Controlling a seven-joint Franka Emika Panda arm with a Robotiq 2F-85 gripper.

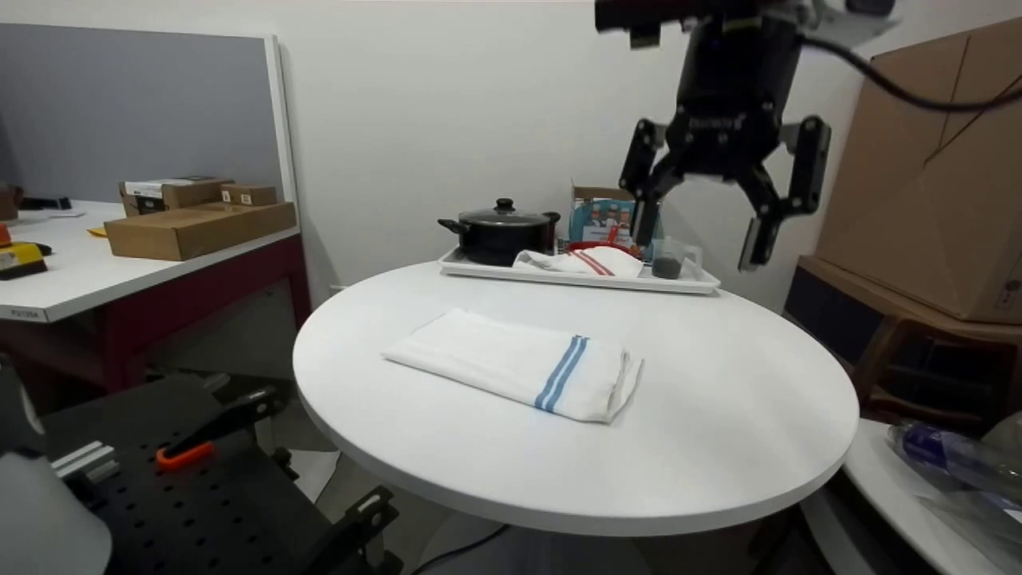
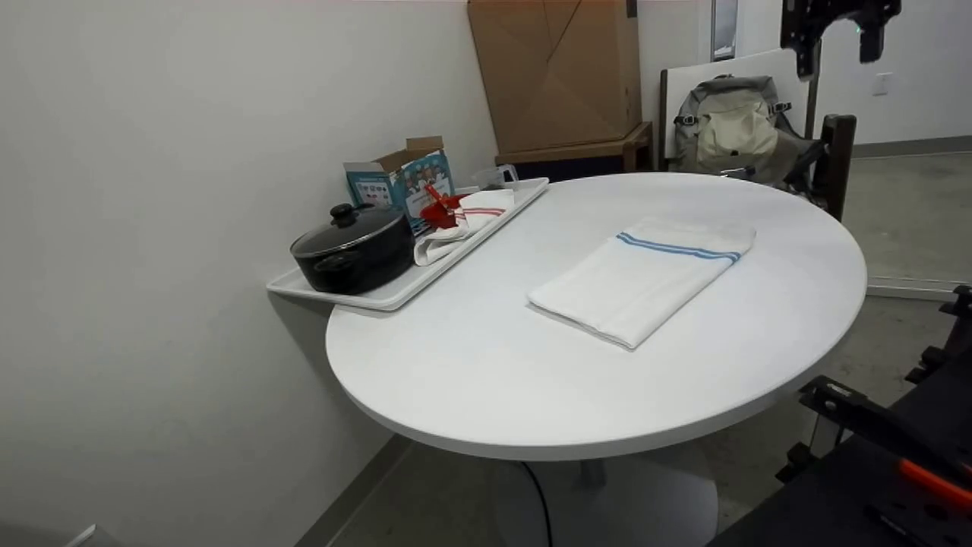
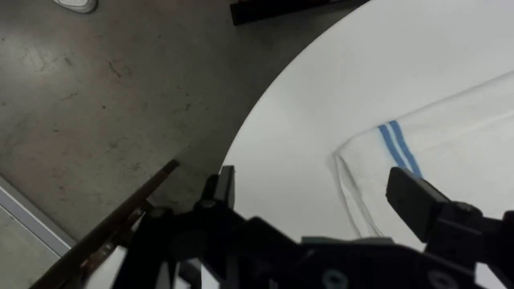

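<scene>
A white towel with two blue stripes (image 1: 479,359) lies folded flat on the round white table (image 1: 728,422). In exterior view 2 the same towel (image 2: 629,287) shows its striped end toward the right. High above the table hangs my gripper (image 1: 702,251), its fingers spread wide with nothing between them. It is at the upper right in exterior view 2 (image 2: 836,65). The wrist view has the towel's striped end (image 3: 371,178) beneath, with one dark finger (image 3: 414,202) overlapping the cloth in the picture and the other over the table's edge.
At the table's back a white tray (image 2: 387,299) carries a black lidded pot (image 1: 503,233), a red-striped cloth (image 1: 599,263), a clear cup (image 1: 667,262) and something red. A colourful open box (image 2: 428,182) stands behind. Bare tabletop surrounds the towel.
</scene>
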